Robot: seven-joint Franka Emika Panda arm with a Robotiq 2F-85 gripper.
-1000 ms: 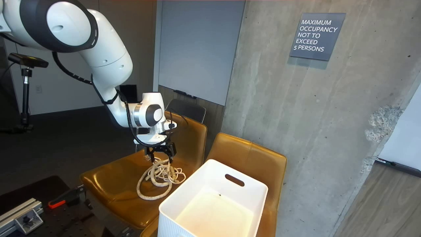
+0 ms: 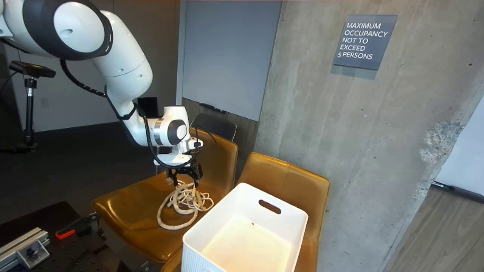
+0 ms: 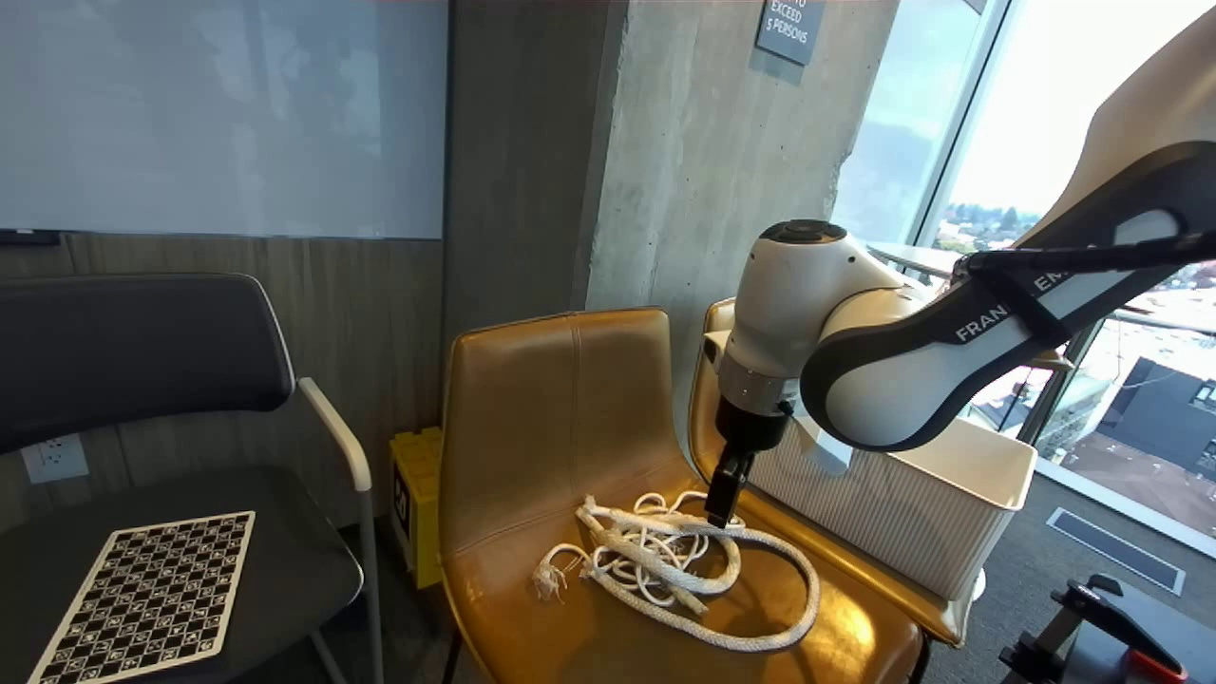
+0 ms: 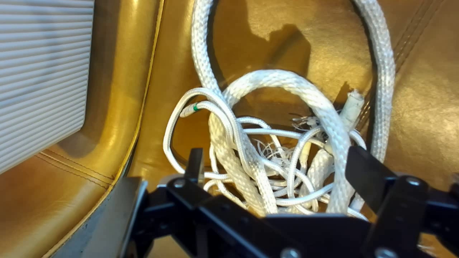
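On the seat of a brown leather chair (image 3: 536, 456) lies a tangled pile of white rope (image 3: 667, 564), thick braided loops mixed with thinner cord. My gripper (image 2: 185, 183) is directly over the pile, pointing down. In the wrist view its two black fingers stand wide apart, so the gripper is open, with parts of the thick rope (image 4: 279, 77) and thin cord visible in the gap below. Whether the fingertips touch the rope cannot be told. The lower part of the pile is hidden behind the gripper body in that view.
A white bin (image 2: 249, 222) sits on the second brown chair (image 2: 290, 176), right beside the first; its visible inside looks empty apart from a small dark spot. In exterior view 2, a dark chair holds a patterned board (image 3: 154, 593). A dark workbench (image 2: 63, 254) stands at the front left.
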